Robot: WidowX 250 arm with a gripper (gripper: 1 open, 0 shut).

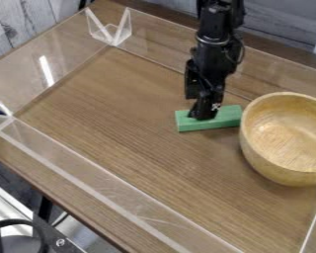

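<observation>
A black robot arm reaches down from the top of the view to my gripper (200,109), which is low over a green block (223,120). The gripper's fingers straddle or touch the block's left part; contact is hard to tell. A large wooden bowl (286,166) sits to the right, close beside the block.
The wooden table (127,178) is bare to the left and front. Clear tape or plastic lies at the left edge and upper left. Black cables and hardware (16,237) show at the bottom left.
</observation>
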